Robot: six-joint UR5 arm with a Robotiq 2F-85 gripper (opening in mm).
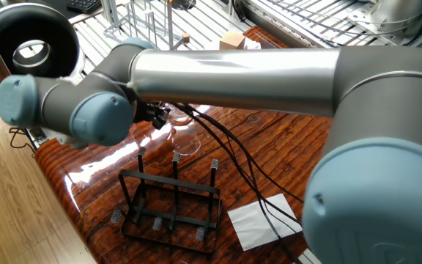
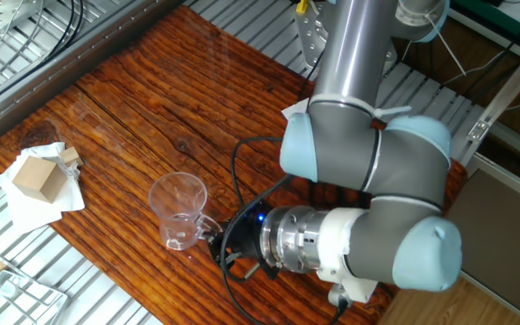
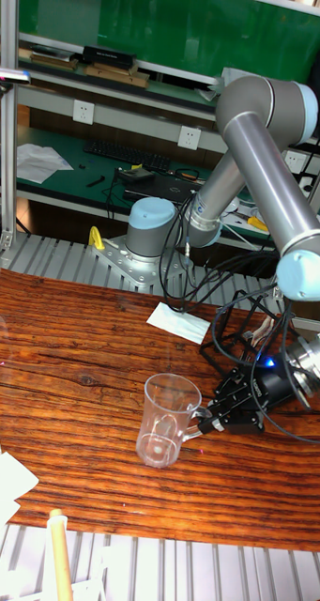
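Note:
A clear plastic cup [image 3: 160, 431] with a side handle [image 3: 193, 429] is on or just over the wooden table; contact with the wood is hard to judge. My gripper [image 3: 207, 419], black, reaches in from the right in exterior view 3, its fingertips at the handle. From above, in exterior view 2, the cup [image 2: 178, 209] has its handle turned toward the gripper [image 2: 215, 246]. Whether the fingers are closed on the handle cannot be made out. In exterior view 1 the arm partly hides the faint cup [image 1: 185, 139] beside the gripper [image 1: 160, 117].
A black wire rack [image 1: 171, 209] stands near a white sheet [image 1: 262, 221] on the table. Wooden blocks [image 2: 40, 179] lie on white paper at another edge. Dark cables loop around the wrist. Bare table spreads beyond the cup in exterior view 2.

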